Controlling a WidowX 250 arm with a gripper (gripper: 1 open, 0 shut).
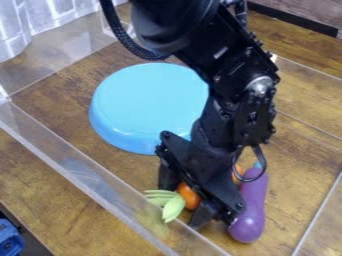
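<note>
My black gripper (195,178) reaches down to the wooden floor of a clear-walled enclosure, low in the middle of the view. Between its fingers, partly hidden by them, is an orange carrot (189,196) with pale green leaves (166,203). Whether the fingers are closed on it is hard to tell. A purple eggplant (247,217) lies just right of the gripper, with another orange piece partly showing behind it.
A blue plate (131,105) lies behind and left of the gripper. A clear wall (54,151) runs along the front left, close to the carrot. Bare wood shows at left and right.
</note>
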